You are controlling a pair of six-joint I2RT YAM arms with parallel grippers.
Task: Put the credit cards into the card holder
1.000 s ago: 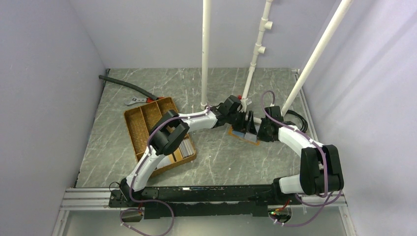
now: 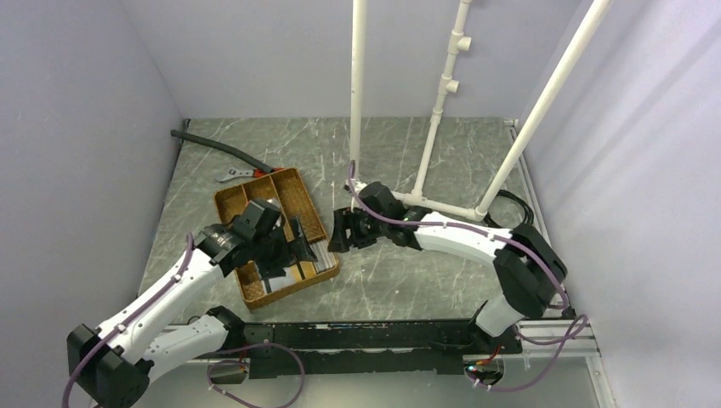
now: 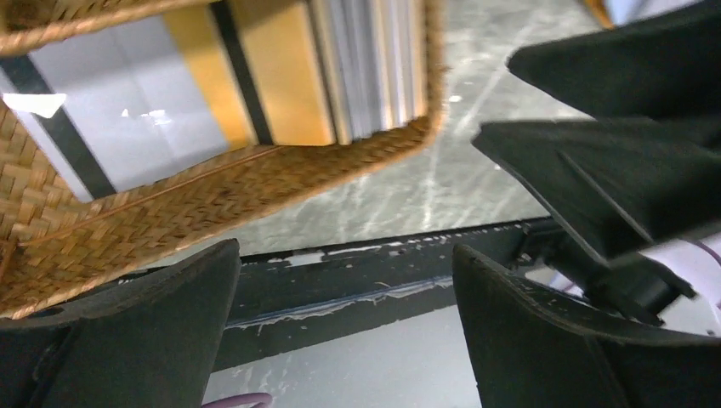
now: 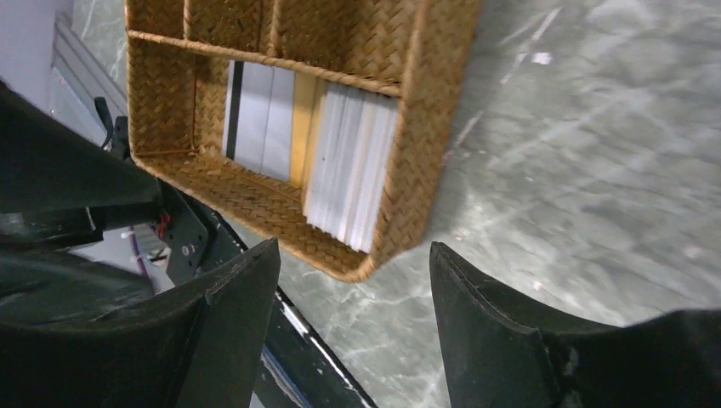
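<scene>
A woven divided box (image 2: 298, 195) stands left of centre, its front section holding cards (image 3: 144, 102), some white, some yellow with black stripes, and a row of upright white card edges (image 4: 349, 166). My left gripper (image 2: 289, 255) hangs open over that section, its fingertips low in the left wrist view with nothing between them. My right gripper (image 2: 342, 229) is open just right of the box, in front of its right wall (image 4: 425, 161), also holding nothing. The card holder cannot be clearly made out in the top view, where the right arm covers the middle.
White pipes (image 2: 357, 85) stand at the back and right. A wrench (image 2: 231, 174) and a dark hose (image 2: 212, 144) lie behind the box. A coiled cable (image 2: 519, 204) lies at the right. The front right of the marble surface is clear.
Both arms have moved left from the orange-edged card holder at centre right: my left gripper to over the box, my right gripper to beside it.
</scene>
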